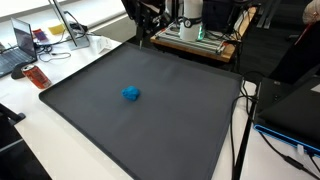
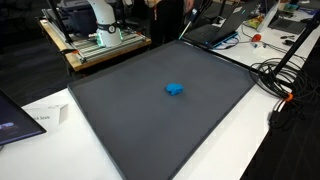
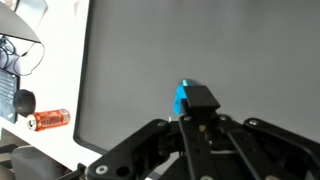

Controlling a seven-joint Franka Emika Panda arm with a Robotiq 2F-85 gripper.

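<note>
A small blue object [image 1: 130,93] lies on the dark grey mat [image 1: 165,125], away from the mat's edges. Exterior view 2 also shows this blue object [image 2: 175,88] with bare mat all around it. In the wrist view the blue object [image 3: 181,99] is partly covered by my black gripper, whose fingers look shut. What may be between the fingers is too dark and small to make out. In exterior view 1 the arm hangs over the mat's far edge, well apart from the blue object.
A red can [image 1: 37,77] stands on the white table left of the mat, near a laptop [image 1: 22,48]. A wooden box [image 2: 95,45] sits beyond one mat edge. Black cables [image 2: 285,85] lie at the right in exterior view 2. Most of the mat is clear.
</note>
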